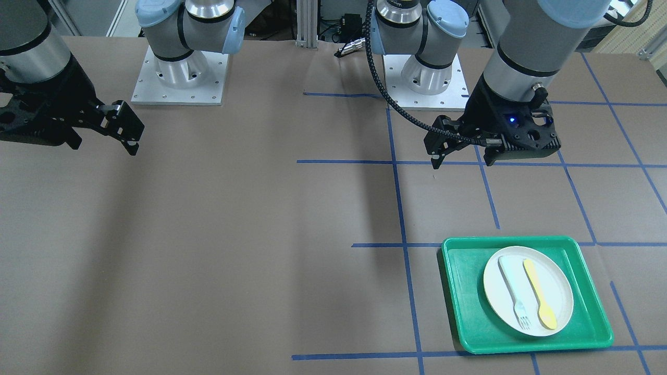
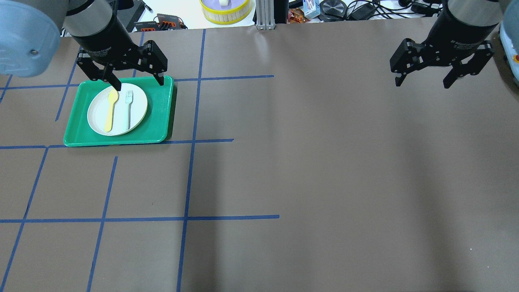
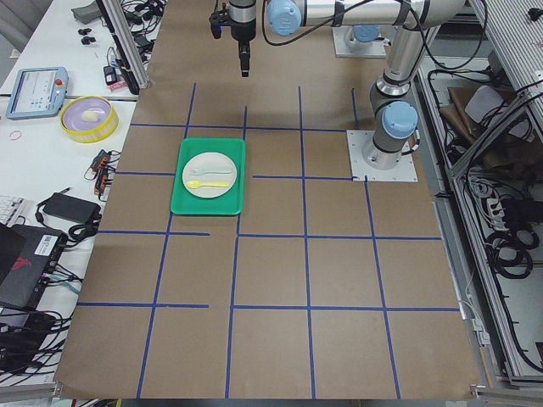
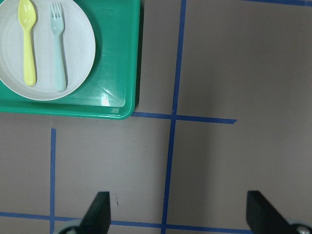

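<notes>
A green tray (image 1: 459,294) (image 3: 182,203) (image 2: 160,112) (image 4: 112,109) holds a white plate (image 1: 506,300) (image 2: 97,112) (image 4: 78,73) with a pale blue fork (image 1: 517,303) (image 2: 129,104) (image 4: 57,46) and a yellow spoon (image 1: 542,303) (image 2: 111,109) (image 4: 28,48) lying side by side. My gripper (image 1: 461,161) hangs above the table, clear of the tray. In the wrist view its two fingers are wide apart at the bottom corners, open with nothing between them.
A second arm's gripper (image 2: 422,80) is at the other side. Arm bases stand along the table edge, and cluttered white side tables lie beyond it. The taped table is bare apart from the tray.
</notes>
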